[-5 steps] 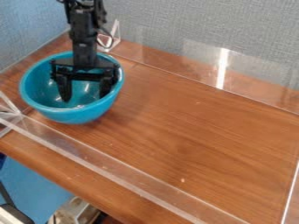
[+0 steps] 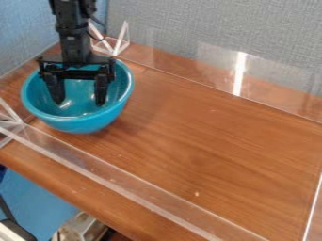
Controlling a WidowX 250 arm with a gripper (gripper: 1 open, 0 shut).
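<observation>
A teal plastic bowl [image 2: 83, 120] sits at the left of the wooden table. My black gripper [image 2: 78, 96] is open inside it, its two fingers apart and reaching down into the bowl at either side, with nothing visible between them. Whether either finger touches the bowl cannot be told.
Clear plastic edging runs along the back and front of the table, with white strapped brackets at the left side. Grey textured walls stand behind. The middle and right of the table are clear.
My gripper has moved a little to the left within the bowl, from near its right side. The bowl shows no clear movement.
</observation>
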